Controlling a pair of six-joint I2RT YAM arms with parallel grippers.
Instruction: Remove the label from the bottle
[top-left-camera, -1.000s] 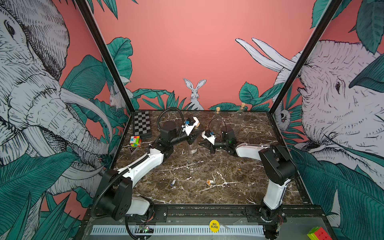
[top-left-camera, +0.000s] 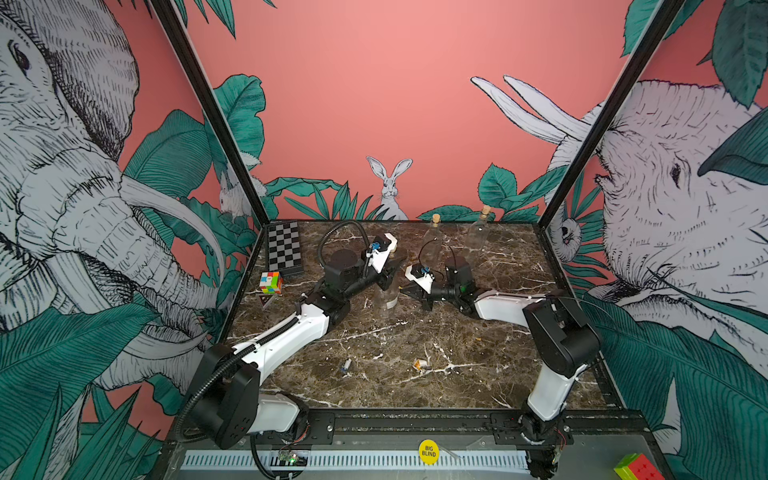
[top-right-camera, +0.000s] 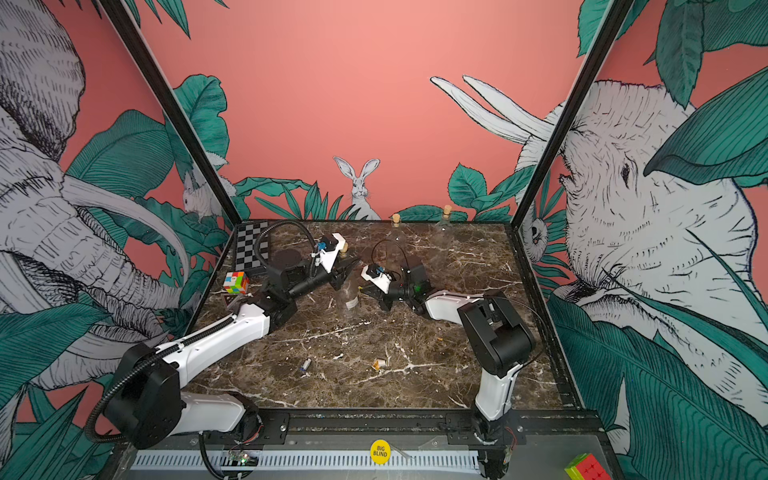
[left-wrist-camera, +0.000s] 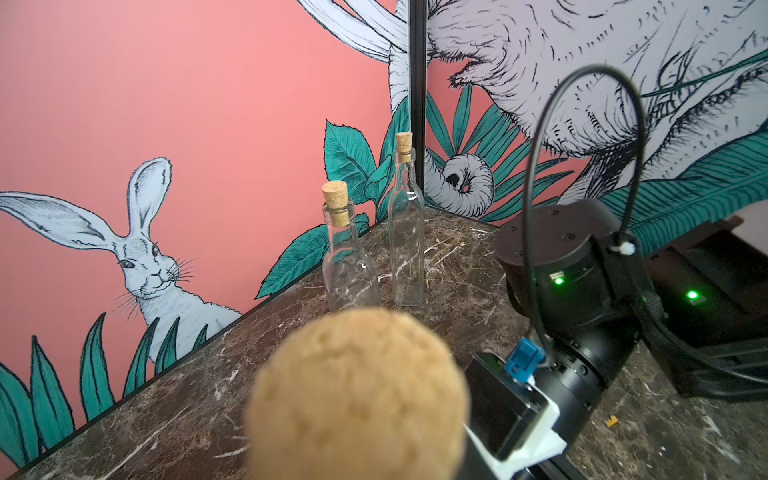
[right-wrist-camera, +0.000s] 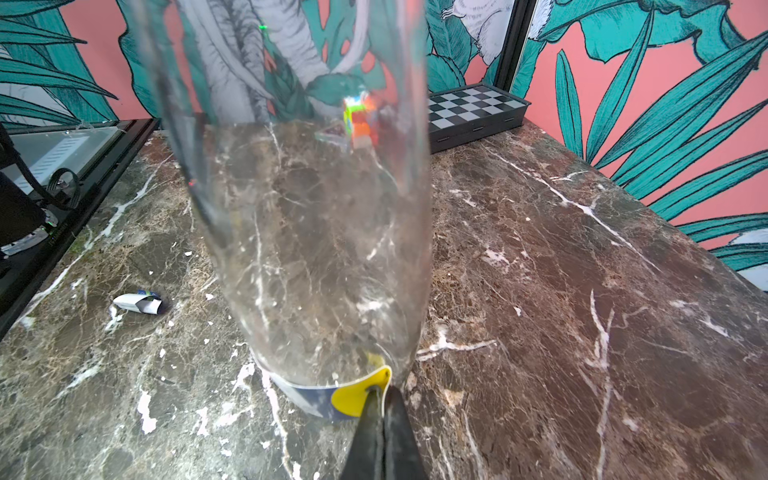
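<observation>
A clear glass bottle (top-left-camera: 385, 294) stands at the table's middle, with my left gripper (top-left-camera: 387, 273) shut on its upper part; its cork (left-wrist-camera: 356, 400) fills the bottom of the left wrist view and hides those fingertips. Low on the bottle, a yellow and navy label (right-wrist-camera: 352, 396) has an edge lifted away from the glass. My right gripper is shut at that raised edge, and the label's end rises at its fingertips, apparently pinched between them.
Two corked bottles (left-wrist-camera: 406, 248) stand at the back. A chessboard box (top-left-camera: 283, 248) and puzzle cube (top-left-camera: 270, 281) are at the left. Small label scraps (right-wrist-camera: 137, 302) lie on the front of the table, which is otherwise clear.
Both arms have shifted slightly over the last second, the right one a little toward the right and front. The bottle is still in my left gripper.
</observation>
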